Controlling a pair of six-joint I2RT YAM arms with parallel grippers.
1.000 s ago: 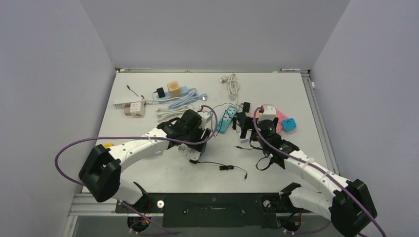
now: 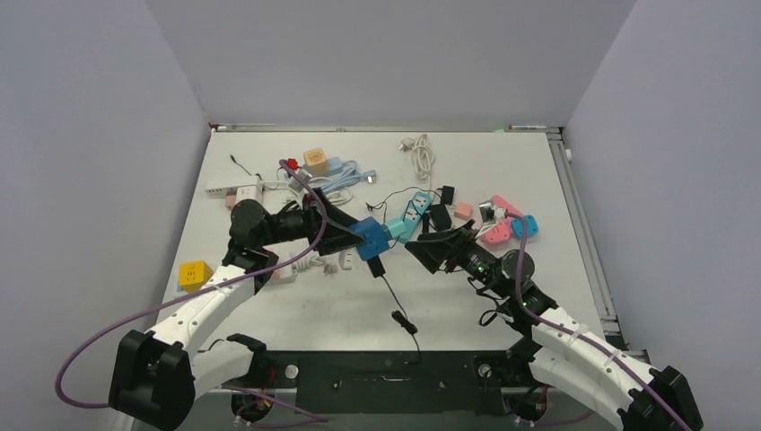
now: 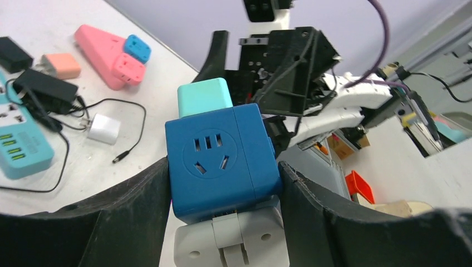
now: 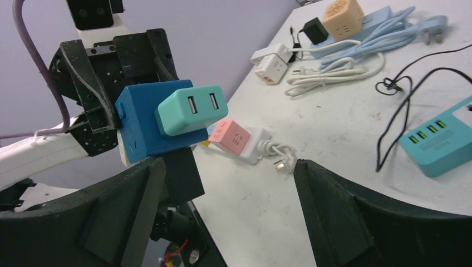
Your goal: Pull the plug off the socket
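Note:
A blue cube socket (image 3: 222, 158) hangs above the table, with my left gripper shut on it. From one of its faces sticks a teal plug (image 4: 192, 110), its end with two slots turned toward my right arm. A black adapter (image 4: 182, 175) is attached at another face of the cube, and its cord (image 2: 389, 289) trails down in the top view. My right gripper is open, nothing between its fingers. It faces the teal plug across a gap, as the top view shows.
On the table lie a teal power strip (image 2: 415, 214) with black adapters, a pink socket (image 3: 103, 53), a white coiled cable (image 2: 422, 160) and a blue cable (image 4: 378, 33). A yellow cube (image 2: 194, 275) stands at the left edge. The front middle is mostly clear.
My left gripper has lifted the blue cube, turned the teal plug toward the right arm and moved it rightward. The right gripper has swung round to face it and come closer.

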